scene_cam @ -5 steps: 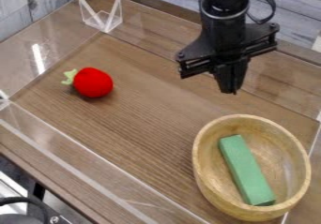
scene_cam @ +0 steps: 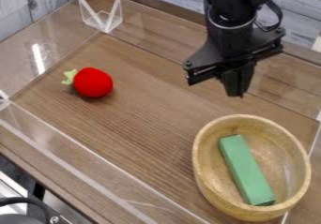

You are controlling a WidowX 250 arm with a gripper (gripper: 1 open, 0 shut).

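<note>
The black gripper (scene_cam: 234, 81) hangs in the upper right, above the wooden table and behind the bowl. Its fingers point down and toward the viewer; whether they are fully closed is hard to make out, and I see no object held. A light wooden bowl (scene_cam: 208, 147) stands at the lower right with a green block (scene_cam: 245, 170) lying inside it. A red tomato-like object (scene_cam: 93, 82) with green leaves lies at the left of the table.
A clear plastic container or stand (scene_cam: 100, 14) is at the back left. The middle and lower left of the table (scene_cam: 119, 148) are bare. A black cable shows at the bottom left corner.
The gripper has shifted very slightly over the last second. The bowl, green block and red object are where they were.
</note>
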